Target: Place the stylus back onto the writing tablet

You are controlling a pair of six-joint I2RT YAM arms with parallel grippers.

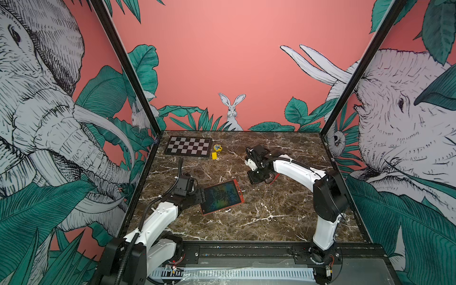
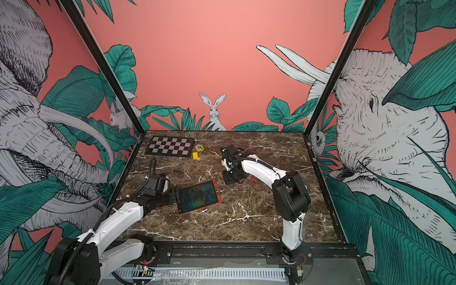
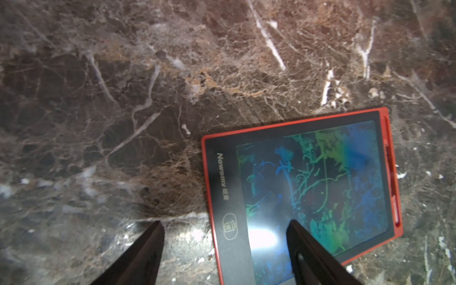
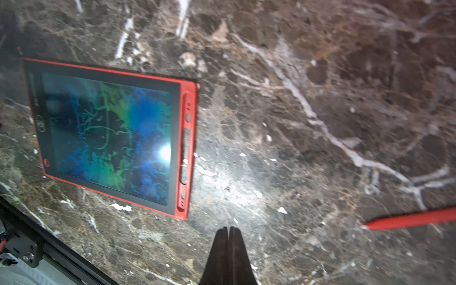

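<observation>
The writing tablet (image 3: 304, 185) lies flat on the marble table, red-framed with a dark, colourfully scribbled screen. A slot runs along its red right edge. My left gripper stands open at the tablet's left side, its fingers apart over the table and the tablet, holding nothing. The red stylus (image 4: 412, 219) shows at the right of the right wrist view, apart from my right fingers; its rear end is out of frame. My right gripper is shut, with nothing visible between its fingertips. From above, that arm partly hides the stylus (image 2: 251, 180).
A black-and-white checkered board (image 1: 188, 146) lies at the back left, with small yellow objects (image 1: 214, 155) beside it. Bare table (image 1: 285, 213) stretches to the right of the tablet and in front of the right arm.
</observation>
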